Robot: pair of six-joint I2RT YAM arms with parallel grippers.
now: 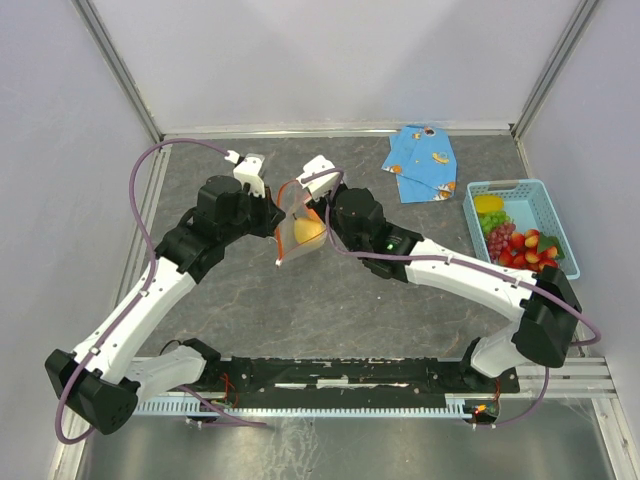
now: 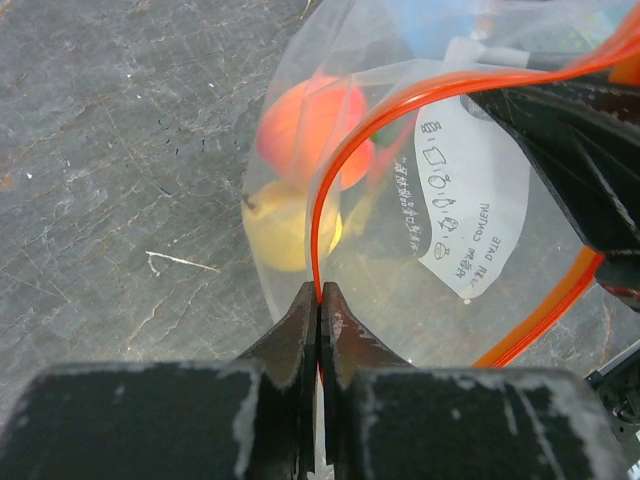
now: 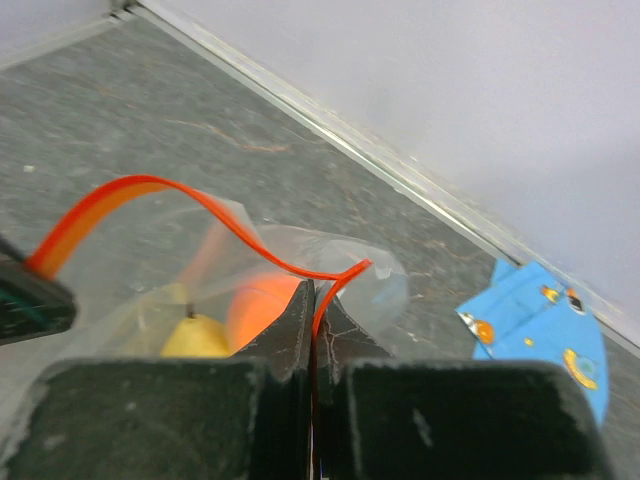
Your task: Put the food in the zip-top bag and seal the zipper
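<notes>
The clear zip bag (image 1: pixel 298 250) stands between my grippers at the middle of the mat, its orange-edged mouth spread open. Inside lie a yellow pear (image 2: pixel 280 230) and an orange fruit (image 2: pixel 305 125). My left gripper (image 1: pixel 275 225) is shut on one orange zipper edge, seen close in the left wrist view. My right gripper is shut at the other edge, with the orange strip running between its fingertips. Part of the bag is hidden under the right arm in the top view.
A blue basket (image 1: pixel 470 215) of grapes, red-yellow fruit and other produce sits at the right. Blue printed sheets (image 1: pixel 420 160) lie at the back right. The mat's front and left are mostly clear.
</notes>
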